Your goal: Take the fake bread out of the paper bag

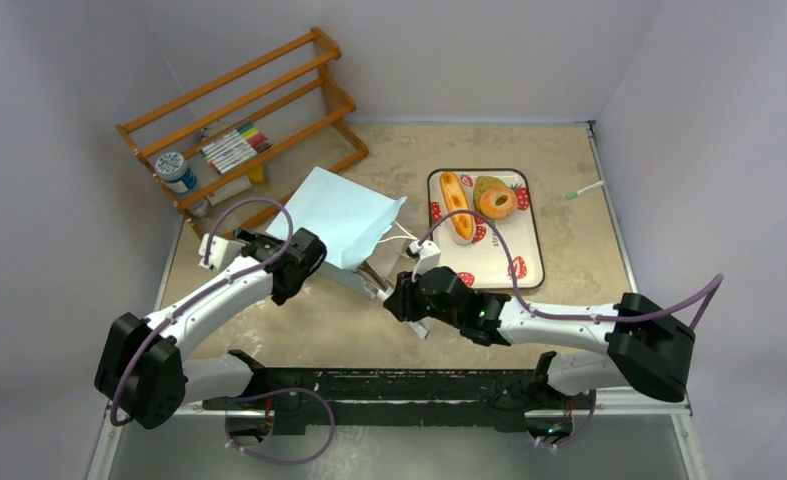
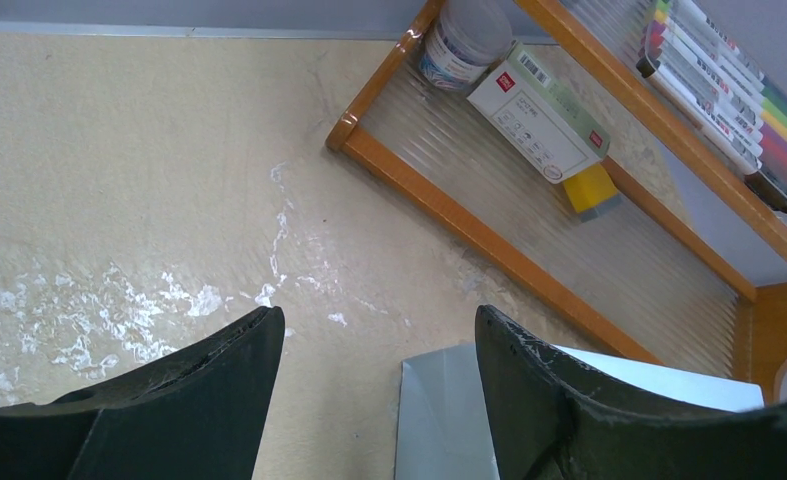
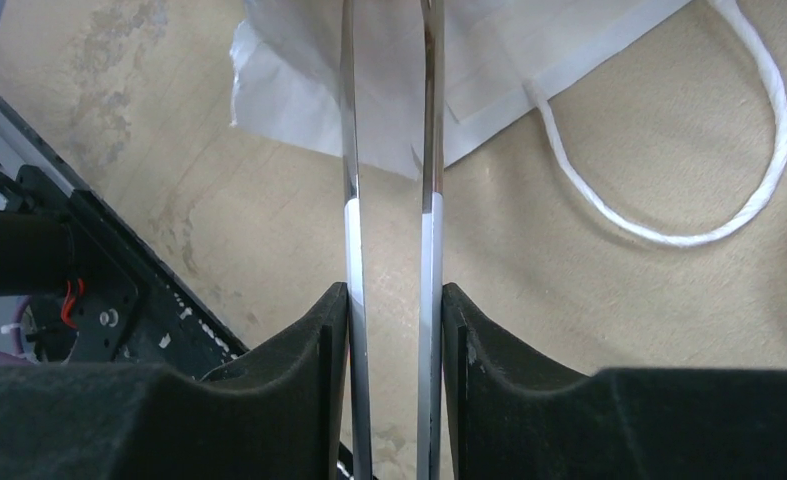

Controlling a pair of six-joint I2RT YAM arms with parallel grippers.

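The light-blue paper bag (image 1: 341, 215) lies on its side in the table's middle, its open end and white cord handles facing right. Whatever is inside it is hidden. My right gripper is shut on metal tongs (image 3: 432, 240) with white-wrapped handles; the tongs' far ends reach into the bag mouth (image 3: 509, 60), out of sight. At the bag's left end, my left gripper stands open, a corner of the bag (image 2: 439, 410) by its right finger. On the strawberry tray (image 1: 487, 265) are a long bread (image 1: 457, 205), a ring bread (image 1: 497, 204) and another brown piece (image 1: 485, 187).
A wooden rack (image 1: 314, 125) stands behind the bag, holding markers (image 1: 235, 149), a jar (image 1: 175, 172) and a small box (image 2: 539, 115). A green-tipped marker (image 1: 584, 190) lies far right. Table is bare in front of the bag.
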